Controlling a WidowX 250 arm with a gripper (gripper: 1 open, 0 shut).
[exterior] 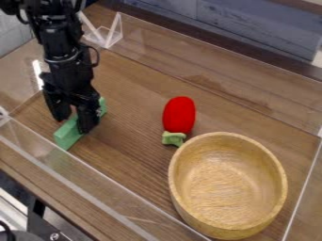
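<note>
My black gripper (71, 111) is low over a green elongated object (70, 135) on the wooden table at the left, its fingers open and straddling or just above it; whether they touch is unclear. A red object with a green end (179, 117) lies to the right in the middle. A yellow round bowl (227, 184) sits at the lower right.
The wooden table (239, 99) is clear at the upper middle and right. A pale edge runs along the lower left, and a wall or ledge is at the top right.
</note>
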